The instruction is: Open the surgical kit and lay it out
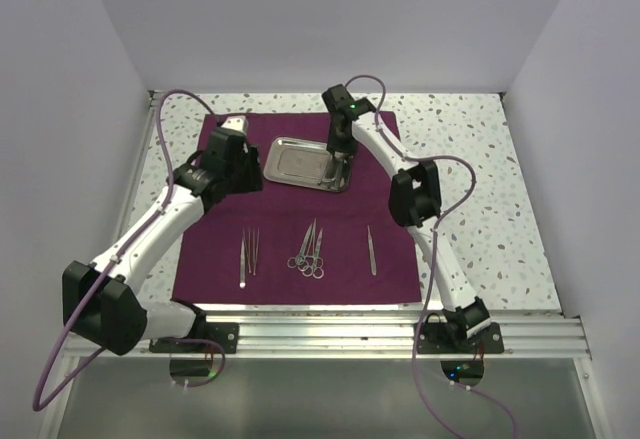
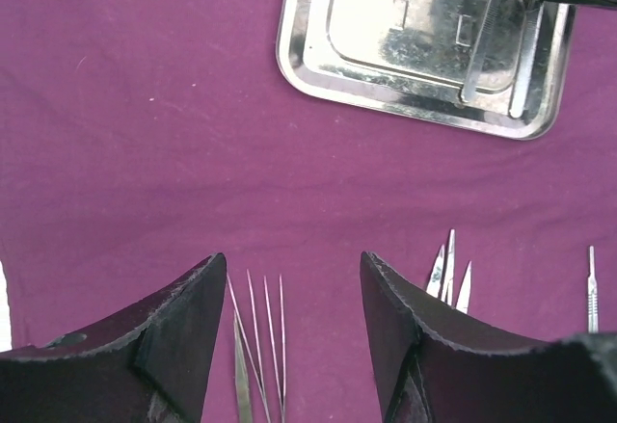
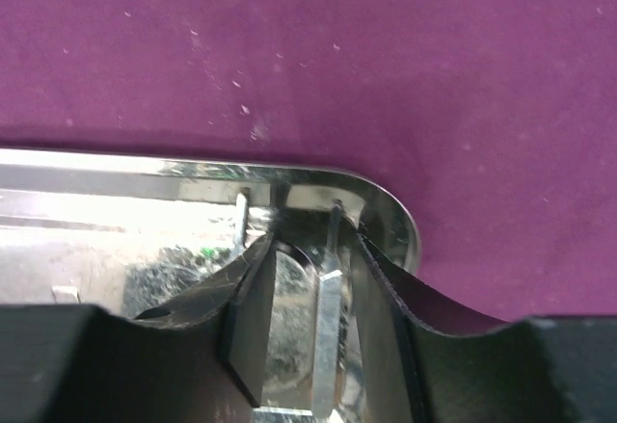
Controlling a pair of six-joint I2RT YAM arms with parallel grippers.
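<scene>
The steel tray [image 1: 295, 163] lies toward the back of the purple cloth; two slim metal instruments [image 2: 526, 57] lie in its right end. My right gripper is down in that end, fingers apart either side of a flat metal handle [image 3: 327, 336], apparently not closed on it. My left gripper stands open, empty, above the cloth left of the tray. In front lie several thin instruments [image 1: 250, 254] at the left, a group of scissors [image 1: 306, 257] in the middle and a single slim instrument [image 1: 371, 254] at the right.
The purple cloth [image 1: 230, 219] sits on a speckled table [image 1: 475, 209], bare at the right. The cloth between tray and laid-out instruments is clear. Both arms reach in from the front edge.
</scene>
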